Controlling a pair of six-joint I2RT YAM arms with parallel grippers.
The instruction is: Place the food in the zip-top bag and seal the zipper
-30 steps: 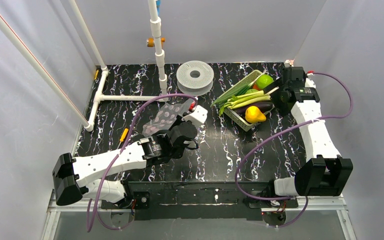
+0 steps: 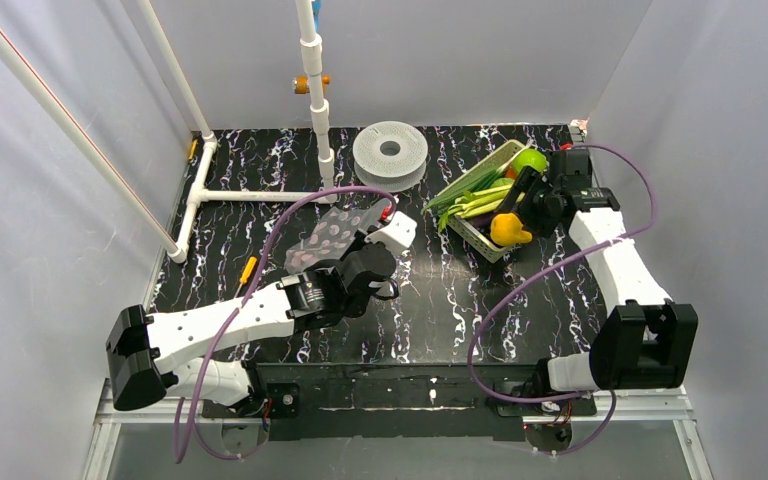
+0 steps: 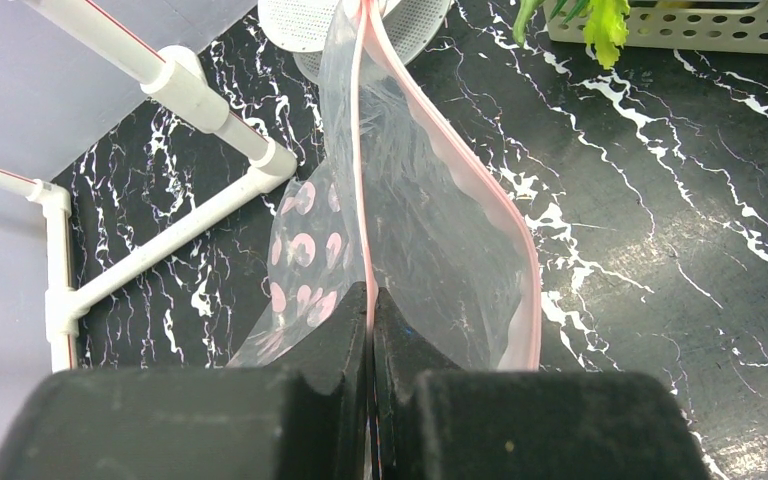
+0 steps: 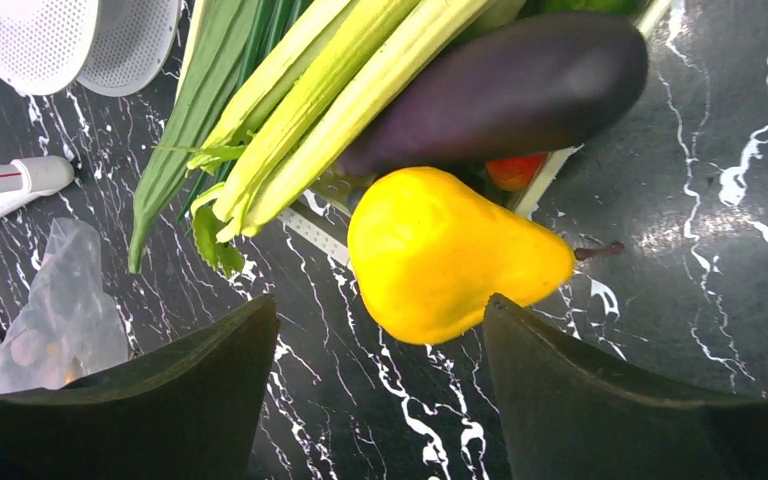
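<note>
The clear zip bag with pink spots point(image 2: 322, 238) is held upright by my left gripper, shut on its pink zipper edge near centre. At the right of the top view a green basket point(image 2: 482, 248) holds celery point(image 4: 340, 115), leeks point(image 4: 195, 130), an eggplant point(image 4: 500, 90), a green round fruit point(image 2: 528, 160) and a red item point(image 4: 515, 172). A yellow pear point(image 4: 440, 260) lies at the basket's front. My right gripper is open just over the pear, its fingers at either side below it in the wrist view, nothing between them.
A white mesh spool point(image 2: 390, 150) stands at the back centre. White pipe frames point(image 2: 250, 196) occupy the back left, with a yellow-handled tool point(image 2: 248, 268) nearby. The front middle of the dark table point(image 2: 460, 310) is clear.
My right gripper has moved left from beyond the basket's right side to over the eggplant and pear. My left arm and the bag are unchanged.
</note>
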